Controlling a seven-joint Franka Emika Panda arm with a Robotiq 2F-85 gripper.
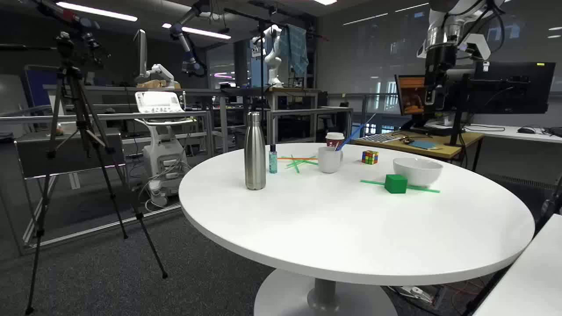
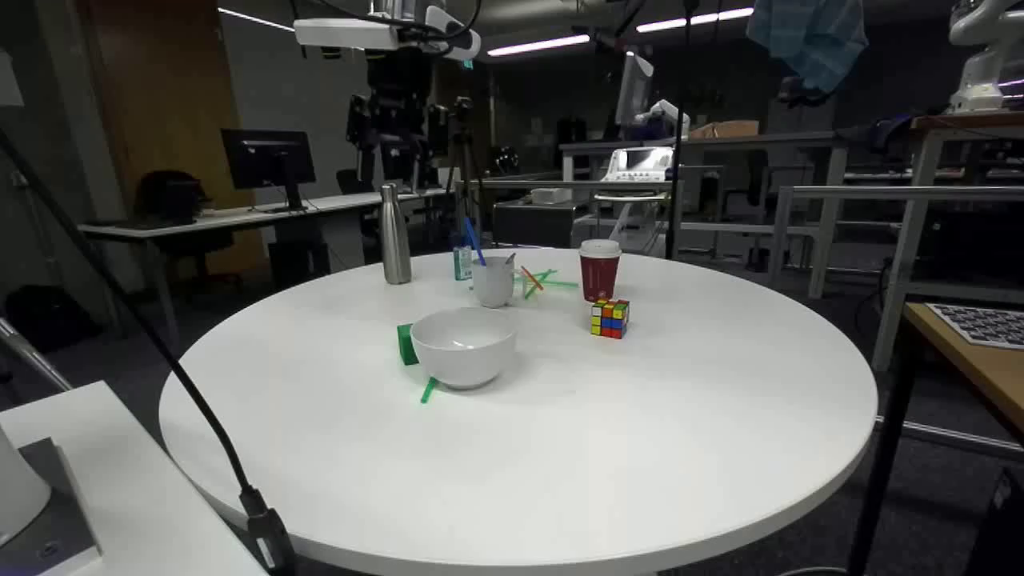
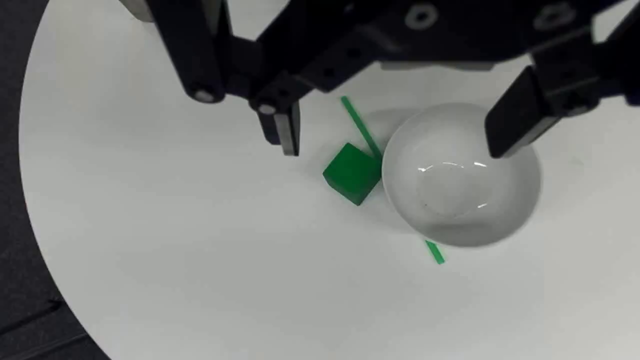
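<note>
High over the round white table, my gripper is open, its two fingers wide apart with nothing between them. Below it in the wrist view stand a green cube (image 3: 352,174) and an empty white bowl (image 3: 462,174), close against each other. A green straw (image 3: 361,127) runs beneath the bowl beside the cube, its other end showing past the bowl's rim. In exterior view 1 the cube (image 1: 396,184) sits in front of the bowl (image 1: 417,171). Exterior view 2 has the cube (image 2: 407,344) partly hidden behind the bowl (image 2: 463,347).
A steel bottle (image 1: 255,151), a small teal bottle (image 1: 272,159), a white mug (image 1: 329,159) with a blue straw, several loose straws (image 1: 297,163), a red paper cup (image 2: 599,270) and a Rubik's cube (image 2: 610,318) share the table (image 1: 337,231). Its near part is clear in exterior view 1.
</note>
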